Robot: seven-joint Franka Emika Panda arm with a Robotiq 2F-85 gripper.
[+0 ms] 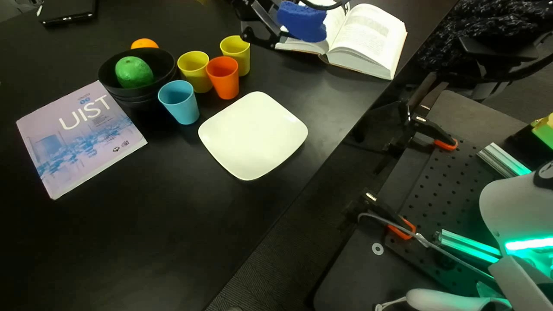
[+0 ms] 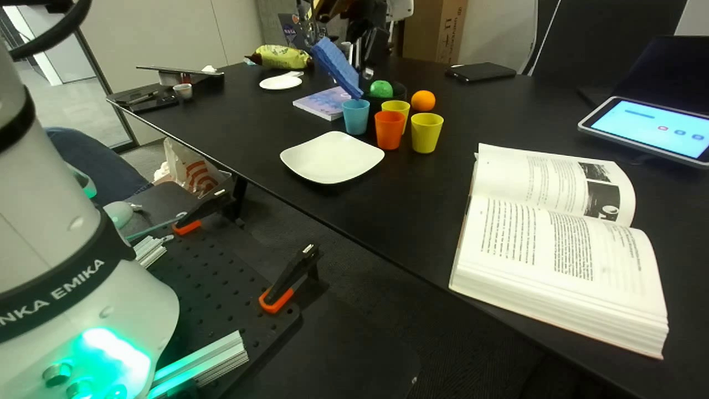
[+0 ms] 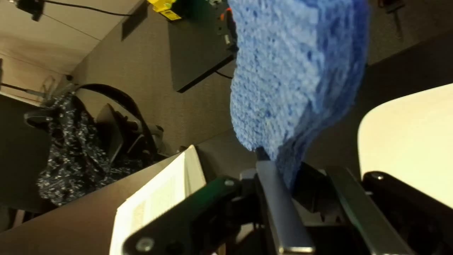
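A blue sponge [image 3: 280, 76] rises from between the fingers of my gripper, which is shut on its lower end in the wrist view. Exterior view 1 has the sponge [image 1: 303, 21] at the top edge, held up above the table, partly in front of the open book. From the other side, the sponge [image 2: 337, 66] appears tilted, with the gripper [image 2: 359, 60] behind it. An empty white square plate [image 1: 254, 135] lies on the dark table, apart from the sponge.
Beside the plate stand a blue cup [image 1: 179, 103], an orange cup [image 1: 224, 77] and two yellow cups [image 1: 194, 70]. Black bowls [image 1: 106, 83] hold a green fruit [image 1: 134, 71]. The open book [image 2: 551, 239] lies near the table edge. Bare table surrounds the UIST book's [image 1: 83, 132] lower side.
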